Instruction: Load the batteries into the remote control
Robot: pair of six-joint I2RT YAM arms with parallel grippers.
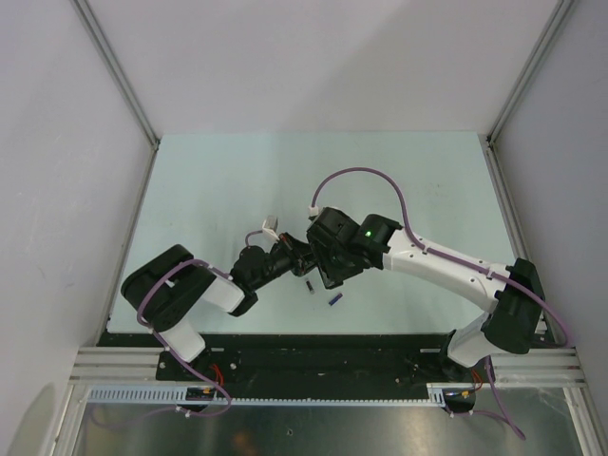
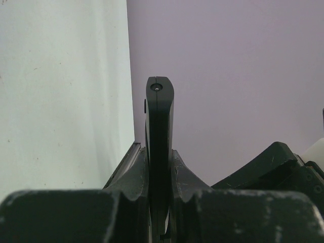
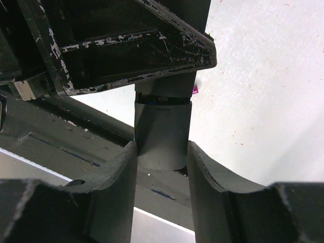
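Observation:
My left gripper is shut on the black remote control [image 2: 158, 116], which stands edge-on in the left wrist view. In the right wrist view my right gripper is shut on the lower part of the remote, around its battery cover [image 3: 162, 126]; a narrow slot shows at the cover's upper edge. In the top view both grippers meet near the table's centre, largely hidden under the arms. Two small batteries, one dark [image 1: 310, 286] and one blue [image 1: 335, 298], lie on the table just in front of them.
The white tabletop [image 1: 209, 180] is clear at the back and sides. Pale walls enclose it, and a dark strip runs along the front edge beneath the arms.

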